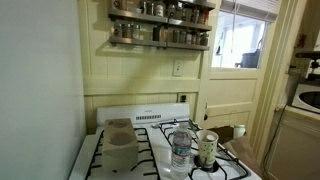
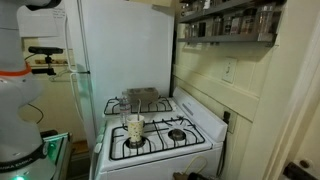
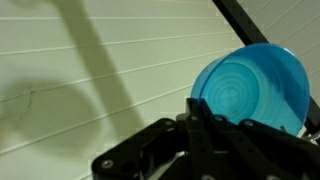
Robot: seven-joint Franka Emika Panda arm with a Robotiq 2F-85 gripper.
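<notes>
In the wrist view, my gripper is shut, with its black fingertips close together. A blue cup (image 3: 240, 88) lies just beyond the fingers, its open mouth turned partly toward the camera. The fingertips overlap the cup's near lower-left rim; whether the rim is pinched between them, I cannot tell. The gripper cannot be clearly made out in either exterior view.
A bottle (image 1: 181, 150), a patterned container (image 1: 207, 148) and a beige box (image 1: 120, 145) stand on the white stove (image 2: 165, 158). Spice shelves (image 1: 160, 18) hang above. Pale panelling (image 3: 60, 65) and a dark strip (image 3: 242, 22) lie behind the cup.
</notes>
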